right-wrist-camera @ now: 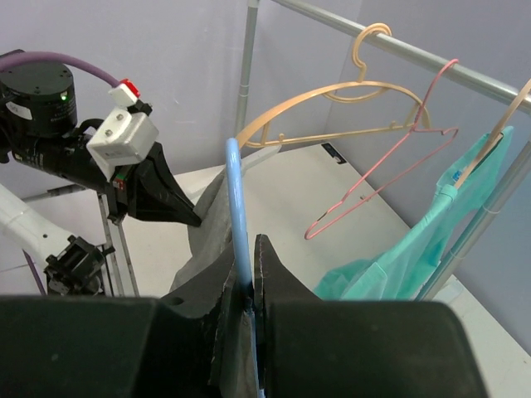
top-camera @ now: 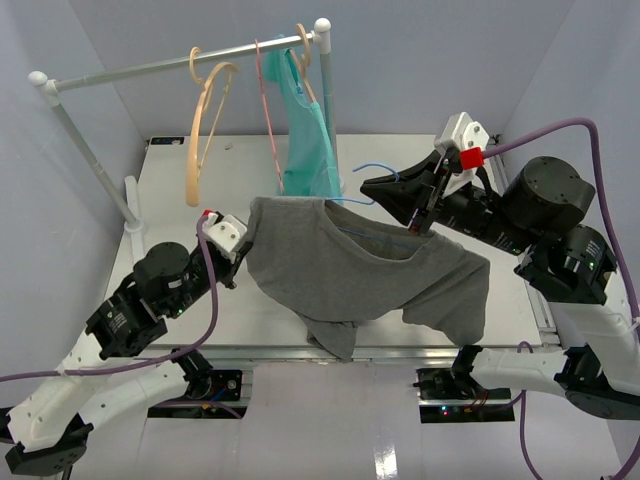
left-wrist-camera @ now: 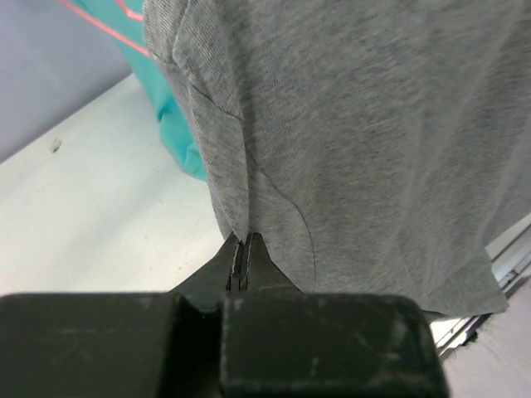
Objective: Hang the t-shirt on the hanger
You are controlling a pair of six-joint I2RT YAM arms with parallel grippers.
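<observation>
The grey t-shirt (top-camera: 330,270) hangs spread between both arms above the white table. My left gripper is shut on its edge at the left end, the fabric filling much of the left wrist view. My right gripper is shut on a blue hanger (right-wrist-camera: 236,191), whose lower bar (top-camera: 350,200) runs into the shirt's opening in the top view. The rest of the hanger inside the shirt is mostly hidden.
Behind stands a metal rail (top-camera: 150,66) with beige plastic hangers (top-camera: 193,160), a pink hanger (top-camera: 268,120) and a teal garment (top-camera: 305,150). The table (top-camera: 200,290) has bare room around the shirt.
</observation>
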